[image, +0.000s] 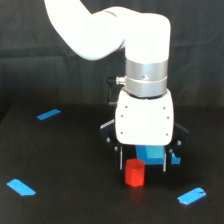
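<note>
My gripper (143, 164) points down near the middle of the view, its two thin dark fingers spread apart: it is open. A small red block (134, 173) stands on the dark table just below the hand, nearer the left finger than the right. In the picture it appears between the two fingers; the exact depth between them and the block cannot be judged. Behind the fingers sits a blue object (153, 152), perhaps a box or bowl, partly hidden by the white hand.
Flat blue strips lie on the black table: one at the back left (48, 114), another strip at the front left (20, 187), and a third strip at the front right (191, 196). Open table surrounds them. A dark curtain (40, 60) hangs behind.
</note>
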